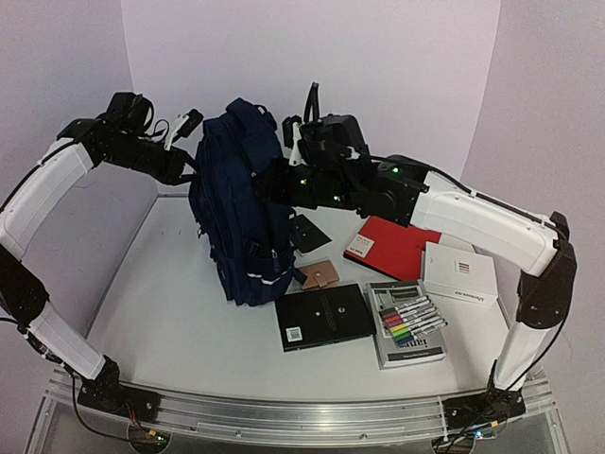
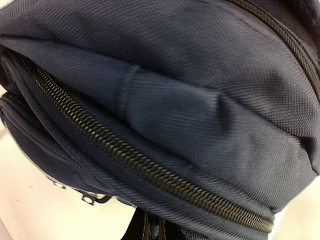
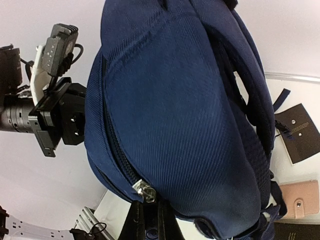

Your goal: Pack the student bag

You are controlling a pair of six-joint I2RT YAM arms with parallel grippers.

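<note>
A navy backpack (image 1: 241, 203) stands on the table, left of centre and slightly tilted. At its upper left side, my left gripper (image 1: 195, 170) is shut on the fabric; in the left wrist view its fingertips (image 2: 145, 231) meet the cloth just below a long zipper (image 2: 130, 155). My right gripper (image 1: 264, 180) is at the bag's upper right face. The right wrist view has it shut on a silver zipper pull (image 3: 144, 190), the zipper track (image 3: 116, 142) running upward from there. The bag's inside is hidden.
A black notebook (image 1: 323, 317), a tan wallet (image 1: 319, 274) and a dark booklet (image 1: 309, 234) lie right of the bag. Further right are a red folder (image 1: 402, 248), a white box (image 1: 460, 274) and several markers (image 1: 411, 320) on a grey box (image 1: 411, 356). The front left table is clear.
</note>
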